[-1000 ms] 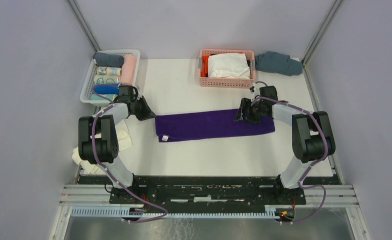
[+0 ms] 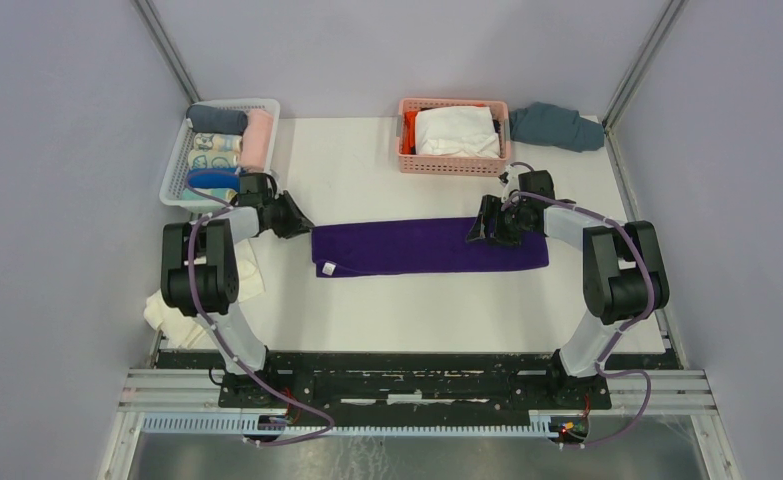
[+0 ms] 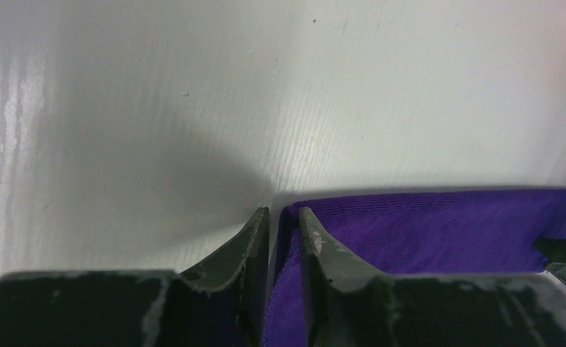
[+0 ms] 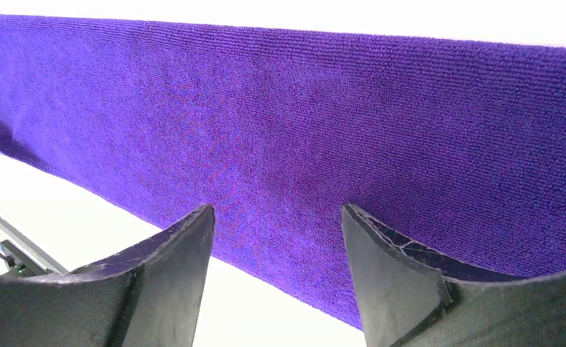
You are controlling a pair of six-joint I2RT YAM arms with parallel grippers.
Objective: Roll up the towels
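Note:
A purple towel (image 2: 417, 245) lies spread lengthwise across the middle, with a white label near its front left corner. My left gripper (image 2: 303, 226) is at that towel's back left corner; in the left wrist view its fingertips (image 3: 283, 217) stand a little apart, with the towel's edge (image 3: 424, 224) at or between them, grip unclear. My right gripper (image 2: 487, 228) is over the right part of the towel; in the right wrist view it is open (image 4: 278, 217), its fingers above the purple cloth.
A white basket (image 2: 177, 170) of rolled towels is at back left, a pink basket (image 2: 447, 168) of cloths at back centre. A folded teal cloth (image 2: 557, 125) lies back right, cream cloths (image 2: 167, 310) at left. The front middle is clear.
Over the last second the towel's left end has shifted slightly toward the back, along with small movements of my left gripper. The right arm is nearly still.

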